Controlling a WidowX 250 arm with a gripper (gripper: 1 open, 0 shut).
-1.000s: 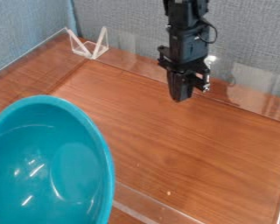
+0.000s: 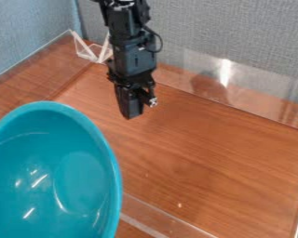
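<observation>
My black gripper point(image 2: 137, 100) hangs over the wooden surface toward the back, left of the middle of the view. Its fingers look shut, with nothing visible between them. A large turquoise bowl point(image 2: 46, 177) fills the lower left corner, below and to the left of the gripper.
The wooden surface point(image 2: 214, 167) is bare across the middle and right. Clear low edging borders it at the back and front. A white bracket stands in the back left corner, partly behind the arm. Grey padded walls rise behind.
My arm has moved left across the back of the surface, away from the middle right. The bowl has stayed in place.
</observation>
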